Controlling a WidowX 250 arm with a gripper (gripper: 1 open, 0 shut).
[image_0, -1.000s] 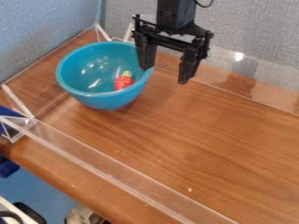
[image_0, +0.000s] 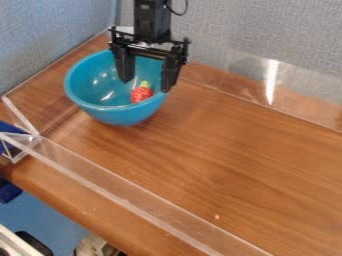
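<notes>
A black gripper (image_0: 147, 72) stands open over a turquoise bowl (image_0: 107, 108) at the upper left of the wooden table, its fingers reaching down inside the rim. A small red object with some green (image_0: 142, 93) lies in the bowl, below and between the fingers; whether either finger touches it I cannot tell.
Clear plastic walls (image_0: 147, 210) edge the work area. A blue object with white parts (image_0: 11, 138) is at the left edge. The wooden surface (image_0: 241, 170) to the right and front of the bowl is empty.
My gripper has moved left from beside the bowl to over its inside, still open. The bowl appears where it was.
</notes>
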